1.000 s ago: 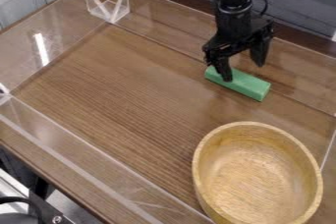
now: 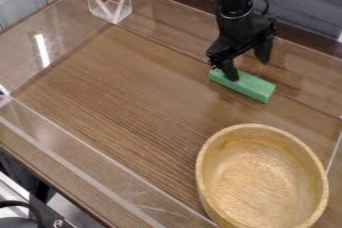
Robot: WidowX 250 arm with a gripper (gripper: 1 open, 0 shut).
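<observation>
The black gripper [image 2: 241,50] hangs from the top of the camera view, above the left end of a green block [image 2: 243,85] lying on the wooden table [image 2: 107,102]. Its fingers are apart, with one reaching down near the block's left end; whether it touches the block cannot be told.
A large tan oval bowl [image 2: 261,192] sits at the lower right. A clear plastic V-shaped piece [image 2: 110,2] is at the back left. The left and middle of the table are otherwise clear. A black cable [image 2: 27,205] shows at the lower left corner.
The gripper has shifted slightly over the block's left end. The green block looks unmoved.
</observation>
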